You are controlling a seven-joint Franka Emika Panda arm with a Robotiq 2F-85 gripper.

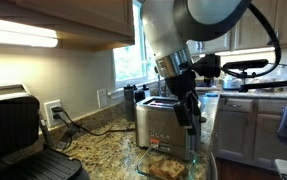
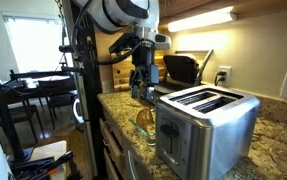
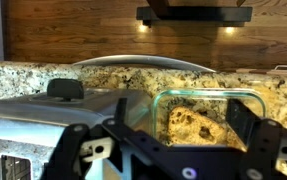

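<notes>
A browned piece of bread (image 3: 193, 127) lies in a clear glass dish (image 3: 208, 94) on the counter. In exterior view 1 the bread (image 1: 166, 168) and dish show low in the frame, below the arm. My gripper hangs over the dish with its fingers wide apart and nothing held between them. Seen from exterior view 1, the gripper (image 1: 192, 119) is above the counter, in front of the silver toaster (image 1: 159, 122). The toaster (image 3: 45, 115) fills the lower left of the wrist view, beside the dish.
The toaster (image 2: 209, 135) stands close to the arm, its slots facing up. A black appliance (image 1: 40, 157) sits on the counter at the left. The speckled counter (image 1: 103, 149) has bare room between them. Its front edge drops to the floor.
</notes>
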